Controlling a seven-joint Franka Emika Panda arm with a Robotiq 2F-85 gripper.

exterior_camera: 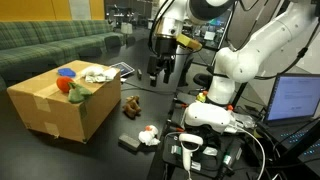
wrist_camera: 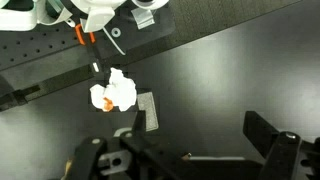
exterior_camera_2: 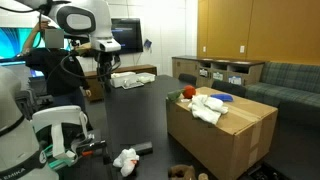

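High above the dark table hangs my gripper [exterior_camera: 160,72], with its black fingers spread apart in the wrist view and nothing between them. Below it on the table lies a crumpled white thing with an orange-red patch [wrist_camera: 122,90]. Right beside that is a small grey block [wrist_camera: 148,111], which looks dark in the second exterior view. A brown item, perhaps a toy [exterior_camera: 131,106], rests near the cardboard box [exterior_camera: 52,118]. On top of the box are a white cloth [exterior_camera_2: 208,107], a red item [exterior_camera_2: 189,91], a blue item [exterior_camera: 66,72] and a green item [exterior_camera: 78,92].
A perforated metal plate [wrist_camera: 40,45] with cables and tools borders the table beside the robot's base. An open laptop [exterior_camera: 292,105] stands at the right. Much of the dark tabletop [wrist_camera: 215,80] is bare.
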